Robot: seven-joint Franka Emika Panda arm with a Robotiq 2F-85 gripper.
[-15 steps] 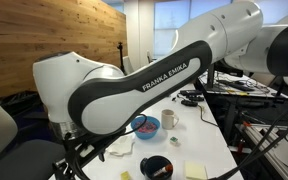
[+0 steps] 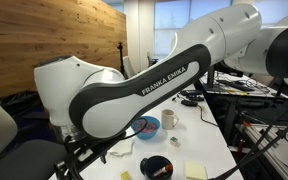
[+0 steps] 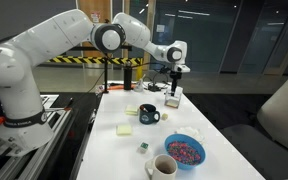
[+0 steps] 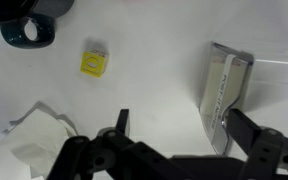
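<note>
My gripper is open, its dark fingers set wide apart in the wrist view, with nothing between them. A tan and silver box-like object (image 4: 224, 85) lies by the right finger, its lower end partly covered by that finger. In exterior view 2, the gripper (image 3: 174, 82) is at the far end of the white table, just above this pale object (image 3: 173, 98). A small yellow block (image 4: 93, 63) and a dark mug (image 4: 29, 29) sit to the left in the wrist view. The fingertips are hidden behind the arm in exterior view 1.
A blue bowl (image 3: 184, 151) with small reddish contents, a cream mug (image 3: 162, 171) and a white cloth (image 3: 190, 132) occupy the near right. Pale yellow pads (image 3: 124, 129) lie left of the dark mug (image 3: 152, 113). Between these things lies a small green and white block.
The arm has shifted slightly in exterior view 1, covering a little more of the white cloth. The objects on the table appear unmoved.
</note>
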